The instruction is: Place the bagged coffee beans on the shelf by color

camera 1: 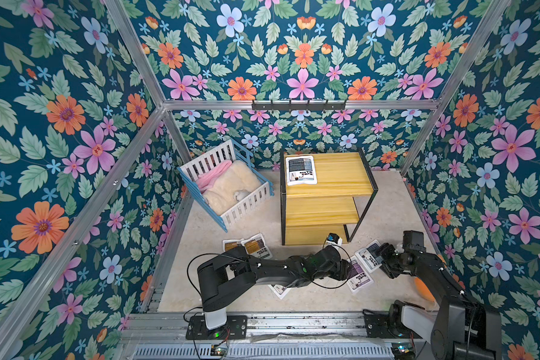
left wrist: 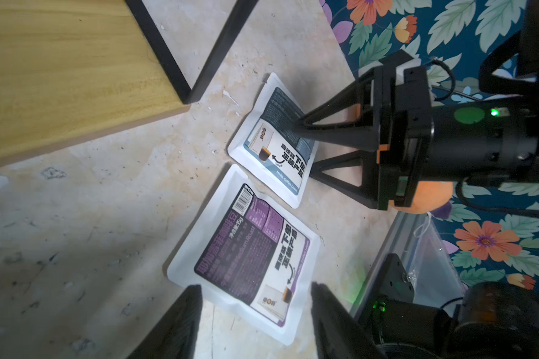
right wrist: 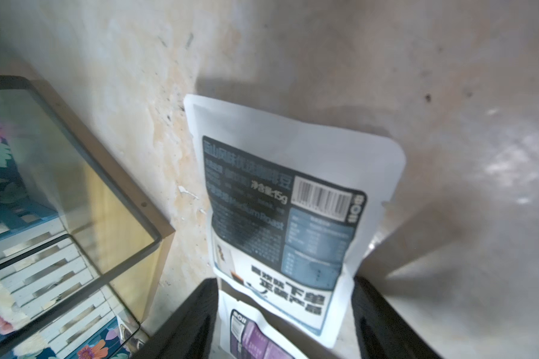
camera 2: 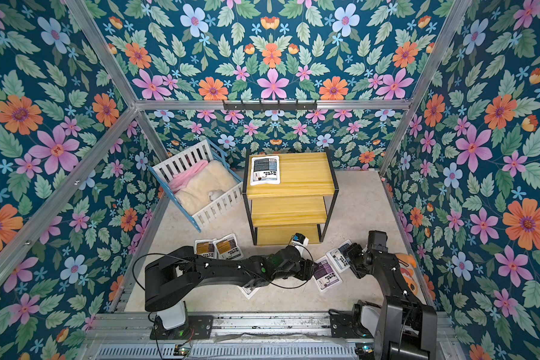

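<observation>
A grey-blue bag (right wrist: 281,227) lies on the floor right of the shelf, with my open right gripper low over it. A purple bag (left wrist: 251,257) lies beside it, under and ahead of my open left gripper. One white bag (camera 1: 300,169) rests on the top board of the yellow shelf (camera 1: 336,183). Brown-and-yellow bags (camera 2: 226,246) lie at the shelf's front left; another (camera 2: 247,292) is mostly hidden by the left arm.
A white-and-blue crib (camera 1: 246,201) with bedding stands left of the shelf. An orange object (camera 2: 408,279) lies at the right edge, partly behind the right arm. The middle and lower boards are bare where visible.
</observation>
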